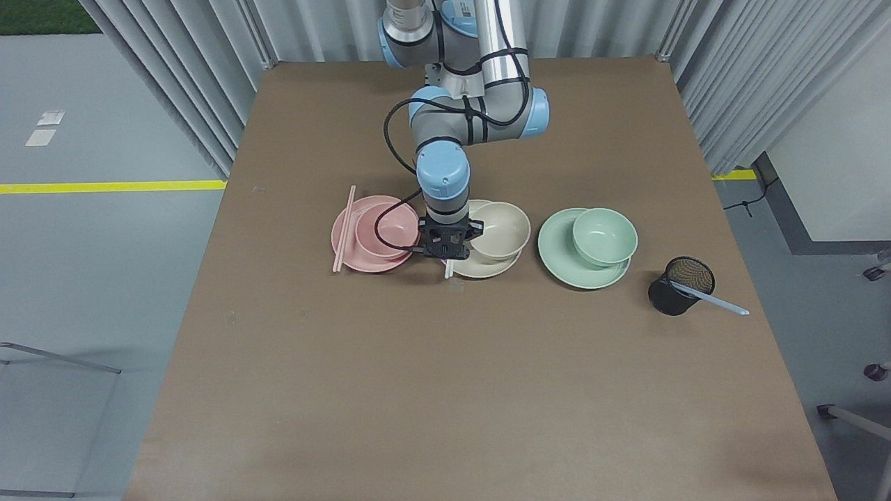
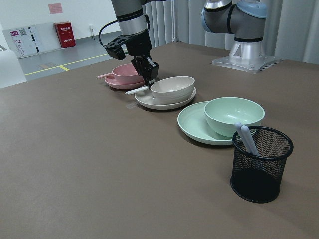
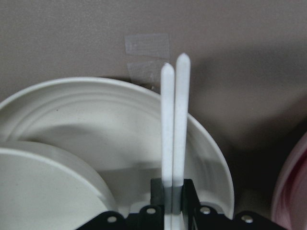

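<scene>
My gripper (image 1: 447,246) is low over the cream plate (image 3: 96,117), beside the cream bowl (image 1: 501,225), its fingers close around a pair of white chopsticks (image 3: 180,120) that run out past the plate's rim. In the wrist view both sticks lie side by side between the dark fingers; whether the fingers press on them is not clear. A pink plate with a pink bowl (image 1: 388,225) and pink chopsticks (image 1: 344,229) is to the left in the front view. A mint bowl (image 1: 605,234) stands on a mint plate (image 1: 560,259) to the right.
A black mesh cup (image 2: 256,179) with light sticks (image 1: 710,296) stands right of the mint set. The front part of the table (image 1: 476,392) is clear, as is the area behind the dishes around the arm.
</scene>
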